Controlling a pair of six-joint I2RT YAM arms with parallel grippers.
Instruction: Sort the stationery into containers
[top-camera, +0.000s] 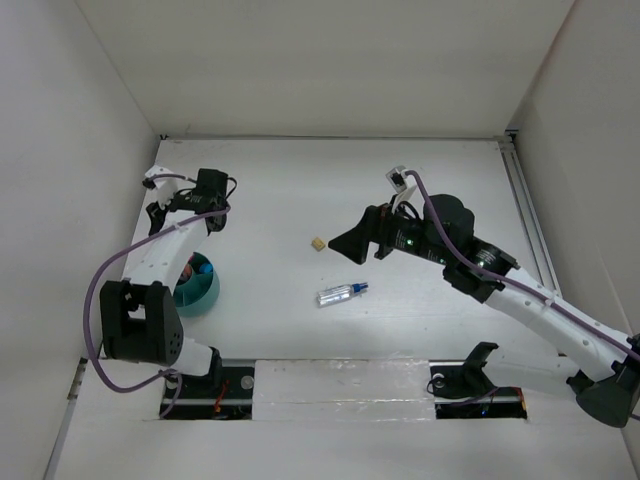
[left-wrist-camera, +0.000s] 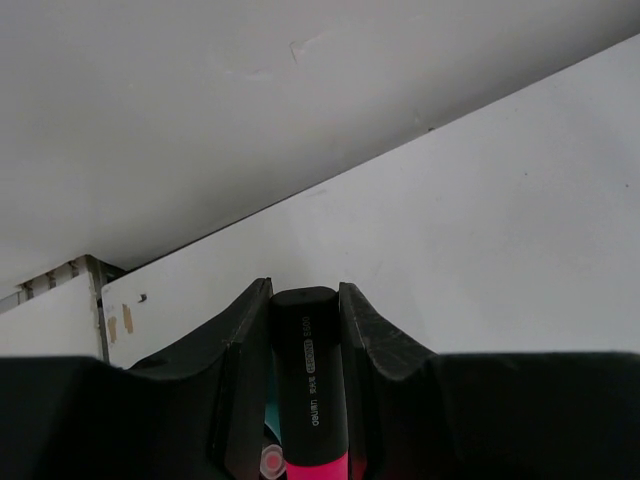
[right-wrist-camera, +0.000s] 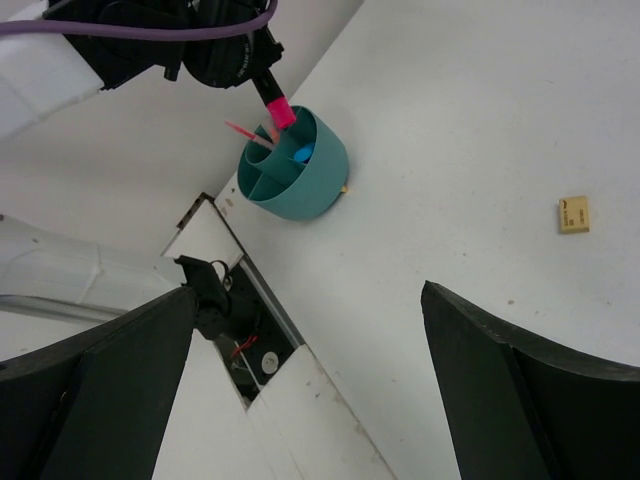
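A black marker with a pink end (left-wrist-camera: 311, 385) is pinched between the fingers of my left gripper. In the right wrist view its pink end (right-wrist-camera: 281, 112) points down over the far rim of the teal round holder (right-wrist-camera: 322, 172); whether it touches the holder is unclear. From the top, my left arm partly covers the holder (top-camera: 204, 295), which has several compartments with a blue item (top-camera: 205, 268) and reddish items inside. My right gripper stands open and empty over the middle of the table, away from the holder.
A small yellowish block (top-camera: 318, 244) lies mid-table, left of the right gripper. A clear bottle with a blue cap (top-camera: 341, 294) lies on its side nearer the front. The back of the table is bare; a wall rises close to the left arm.
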